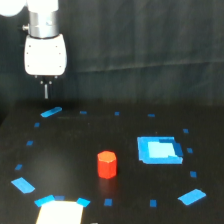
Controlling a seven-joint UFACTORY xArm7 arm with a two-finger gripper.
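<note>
The white arm hangs at the upper left, its gripper (46,91) pointing down above the far left of the dark table. Its fingers look like one thin dark line at this size, so whether they are apart does not show. I see no object at its tip. A red hexagonal block (107,164) stands on the table near the middle, well away from the gripper. Right of the block lies a square with a blue border (144,151) and a white centre.
Small blue tape marks dot the black table (125,190). Longer blue strips lie at the left, the far left and the right (192,197). A pale object (60,213) is cut off by the bottom edge. Between block and gripper the surface is clear.
</note>
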